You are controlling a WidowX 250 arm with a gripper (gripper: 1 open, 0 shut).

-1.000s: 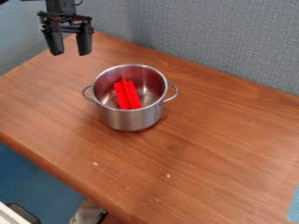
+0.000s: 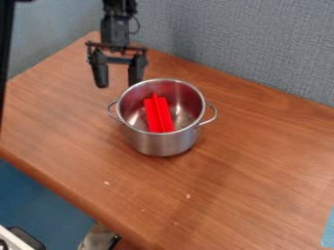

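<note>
A black gripper (image 2: 117, 68) hangs open at the upper left, just behind and left of a steel pot (image 2: 160, 142), with nothing between its fingers. The pot has two side handles and stands on the wooden table. A red object (image 2: 158, 114), oblong with a seam or two pieces along it, lies inside the pot.
The wooden table (image 2: 248, 176) is clear to the right and front of the pot. A grey padded wall (image 2: 235, 49) runs behind it. The table's left edge drops to a blue floor at the lower left.
The gripper has come down and to the right, closer to the pot. The pot, with the red object in it, has shifted to the right and slightly forward.
</note>
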